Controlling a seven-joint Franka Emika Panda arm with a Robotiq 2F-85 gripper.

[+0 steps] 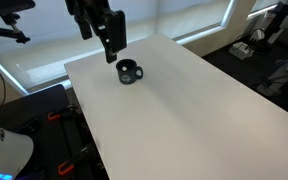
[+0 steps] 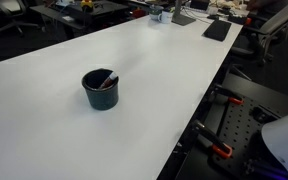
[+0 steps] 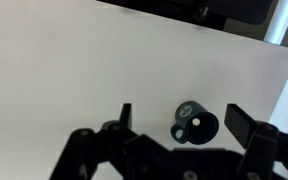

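A dark mug stands upright on the white table, its handle to the right in exterior view 1. Seen from above in the wrist view, the mug shows a dark inside with a small pale spot, and its handle points to the lower left. The dark mug in exterior view 2 has something white and reddish inside. My gripper is open, its fingers wide apart with nothing gripped between them. In exterior view 1 the gripper hangs above and to the left of the mug, apart from it.
Most of the white table is bare around the mug. The robot's base sits at the lower left of exterior view 1. Beyond the table's far edge, exterior view 2 shows a cluttered background with chairs.
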